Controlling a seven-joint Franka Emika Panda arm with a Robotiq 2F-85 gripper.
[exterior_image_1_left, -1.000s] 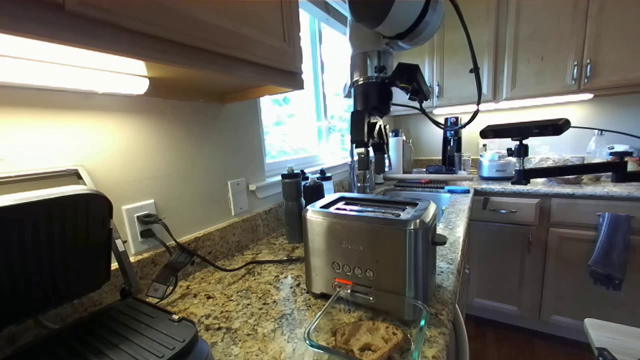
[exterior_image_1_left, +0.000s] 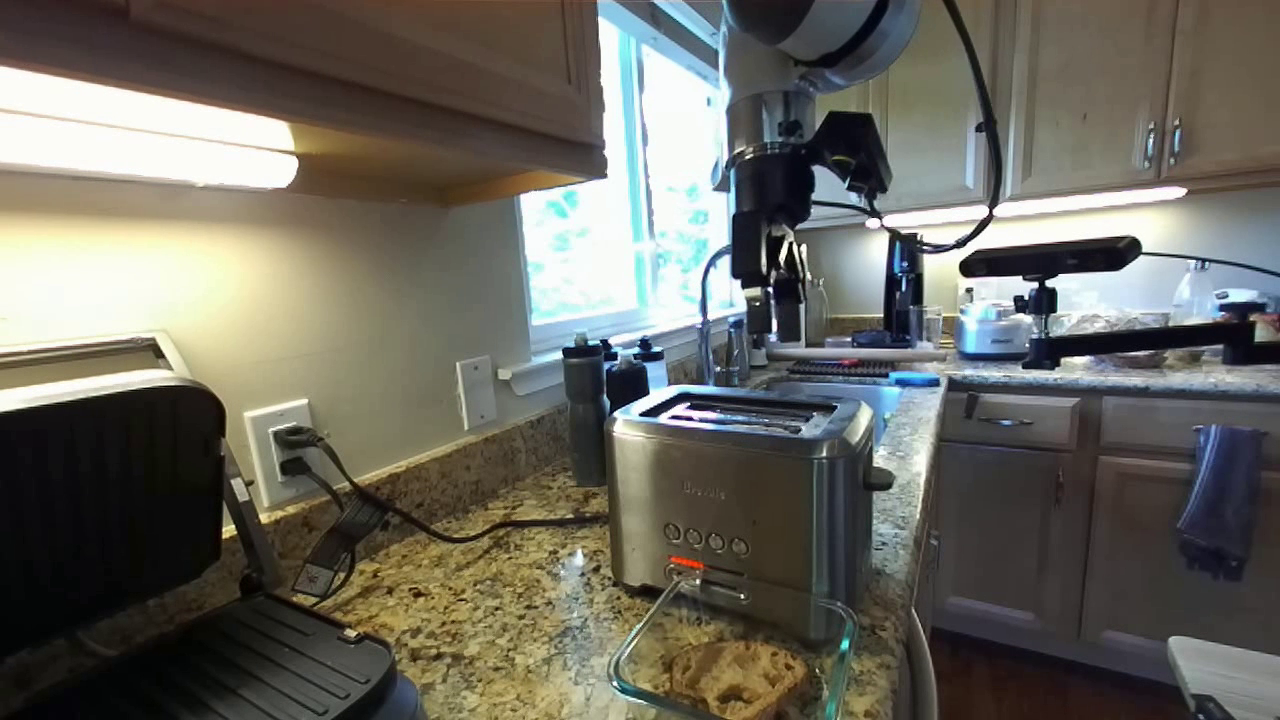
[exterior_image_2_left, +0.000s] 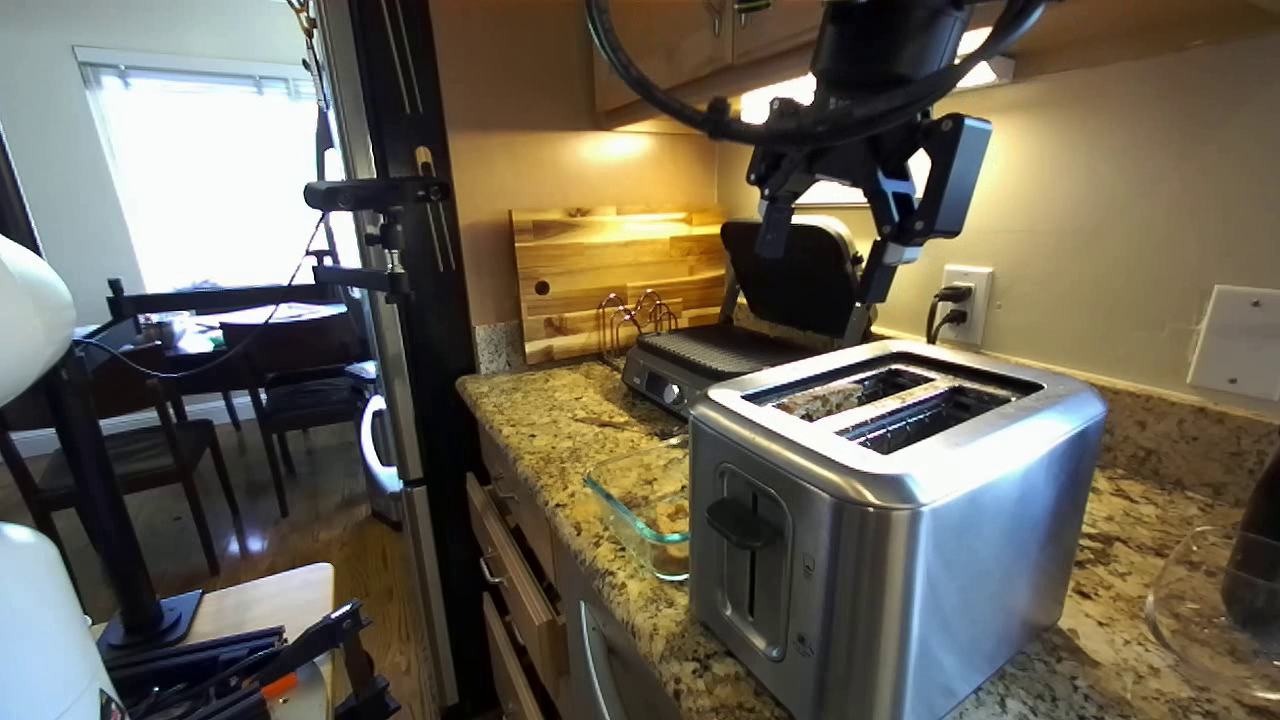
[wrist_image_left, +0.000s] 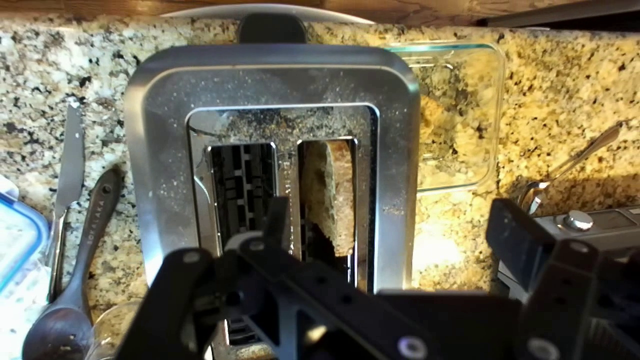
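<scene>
A silver toaster (exterior_image_1_left: 741, 504) stands on the counter, its top slots facing up. In the wrist view one slice of bread (wrist_image_left: 336, 195) sits inside one slot; the other slot (wrist_image_left: 243, 186) looks empty. Another piece of bread (exterior_image_1_left: 734, 674) lies in a clear glass dish (exterior_image_1_left: 840, 654) beside the toaster. Above the toaster hangs my gripper (exterior_image_2_left: 828, 258), open and apart from it, with nothing between its fingers. From the wrist, the gripper spans part of the toaster top, and its dark linkage hides the lower part of the slots.
An opened grill (exterior_image_2_left: 744, 348) stands beyond the dish along the counter. A knife (wrist_image_left: 70, 162) and a dark spoon (wrist_image_left: 90, 240) lie on the toaster's other side. Several bottles (exterior_image_1_left: 585, 408) stand by the wall. A power cord (exterior_image_1_left: 480, 530) runs across the counter.
In exterior view 1 my arm and gripper have shifted right and slightly up. The toaster, dish and bread in the dish have stayed put.
</scene>
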